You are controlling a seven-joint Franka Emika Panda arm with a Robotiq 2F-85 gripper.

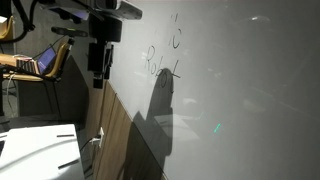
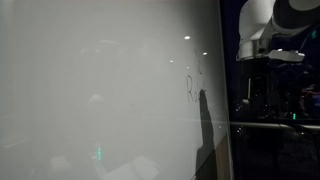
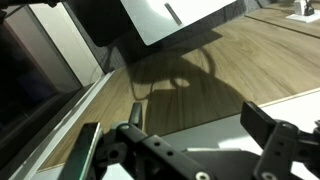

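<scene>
My gripper [image 1: 101,76] hangs in front of the whiteboard [image 1: 235,90], left of the handwritten letters [image 1: 162,66]. In the wrist view the fingers of the gripper stand wide apart, open, with nothing held between them. Beyond them are the wood panel [image 3: 150,88] and a strip of whiteboard [image 3: 215,133]. Part of the writing [image 2: 192,88] shows near the board's right edge in exterior view 2, where the gripper is dark and hard to make out. A shadow of the arm falls over the lower letters.
A white table [image 1: 38,155] stands at lower left with thin dark sticks on it; one stick [image 3: 173,14] shows in the wrist view. A laptop [image 1: 46,61] rests on a chair behind the arm. A white fitting [image 3: 304,11] sits on the panel.
</scene>
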